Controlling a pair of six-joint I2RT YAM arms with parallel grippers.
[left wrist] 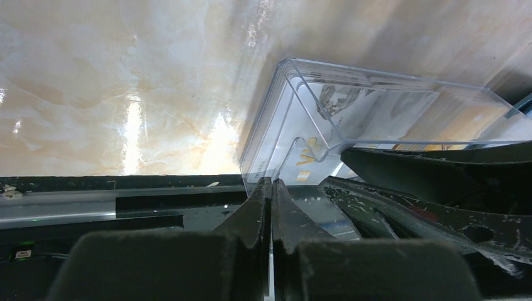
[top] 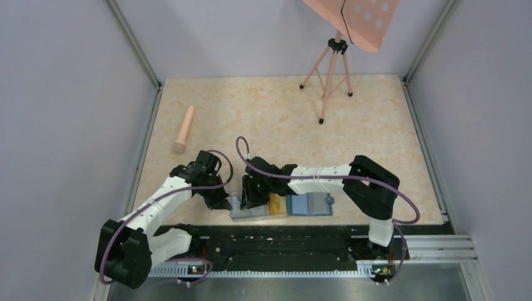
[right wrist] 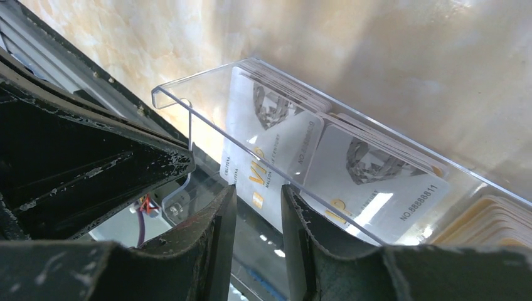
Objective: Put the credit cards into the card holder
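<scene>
A clear open-topped card holder lies near the table's front edge with white VIP cards and yellowish cards inside. At its left end is my left gripper, shut, its tips at the end wall; nothing clearly shows between them. My right gripper stands open over the holder's front part, with its fingers apart above the white cards. From the left wrist view, those right fingers appear just right of the left tips. Seen from above, both arms hide part of the holder.
A blue case with a grey panel adjoins the holder's right end. A pink cylinder lies at the left, and a pink tripod stands at the back. Mid-table behind the arms is clear.
</scene>
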